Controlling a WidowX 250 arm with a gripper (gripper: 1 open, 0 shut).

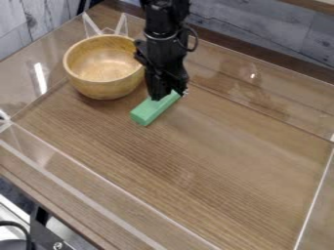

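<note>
My black gripper [163,86] reaches down from the top centre over a green block [155,110] that lies flat on the wooden table. Its fingertips are at the upper end of the block and appear close together; whether they touch it I cannot tell. A tan wooden bowl [73,66] sits to the left of the gripper and block.
The wooden table [222,176] is clear to the right and in front. A grey wall or edge runs along the back, and dark cables show at the lower left corner.
</note>
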